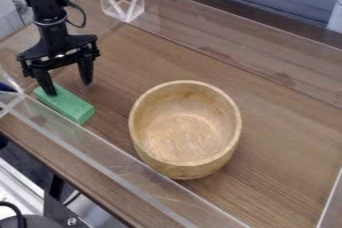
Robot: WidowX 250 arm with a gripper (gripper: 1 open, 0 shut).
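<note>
My black gripper [59, 70] is at the left of the camera view, open, with its fingers spread above a green block [70, 109] that lies on the wooden table. One finger reaches down at the block's upper end; whether it touches cannot be told.
A large round wooden bowl [185, 129] stands right of centre. A clear plastic holder [122, 8] is at the back. A clear plastic edge runs along the lower left. The table's right and back are mostly clear.
</note>
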